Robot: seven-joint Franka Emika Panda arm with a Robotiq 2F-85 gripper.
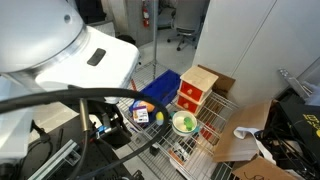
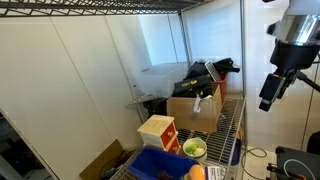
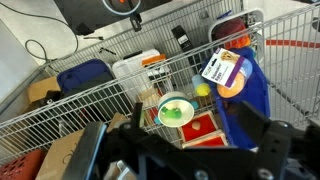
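In the wrist view my gripper is open, its dark fingers spread wide at the bottom, with nothing held between them. Between and beyond the fingertips, a white bowl (image 3: 176,109) with green and yellow bits inside rests on a wire rack. Alongside it lies a small yellow item (image 3: 203,89). A blue bin (image 3: 250,110) stands to the right, with an orange round object (image 3: 231,85) and a white labelled packet (image 3: 222,67) at its near side. Red-fronted drawers (image 3: 202,128) are partly hidden behind a finger.
A wooden-topped drawer box (image 2: 158,129) stands beside the blue bin. Cardboard boxes (image 1: 243,130) holding black items occupy the rack's other end. Several small items, including a white-and-red packet (image 3: 138,63), lie along the rack's edge. Open wire surface shows around the bowl.
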